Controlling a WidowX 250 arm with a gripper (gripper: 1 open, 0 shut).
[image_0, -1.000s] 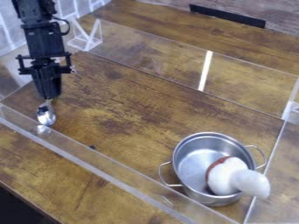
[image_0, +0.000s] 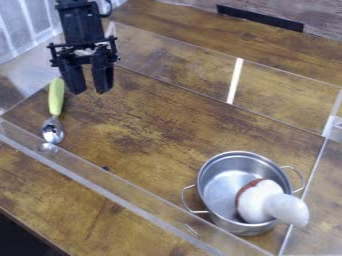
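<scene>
The black gripper (image_0: 88, 80) hangs at the upper left, open, with nothing visible between its fingers. Below and left of it, a silver spoon with a green handle (image_0: 56, 97) lies on the wooden table. At the lower right stands a steel pot (image_0: 221, 174) with two handles, holding a white object with a reddish-brown band (image_0: 279, 206), partly over its rim.
Clear plastic barriers (image_0: 156, 208) border the work area along the front, back and right. A dark strip (image_0: 262, 18) lies at the back. The middle of the wooden table (image_0: 174, 115) is clear.
The gripper has moved right and up from over the spoon, uncovering the green handle. The pot and its contents are unchanged.
</scene>
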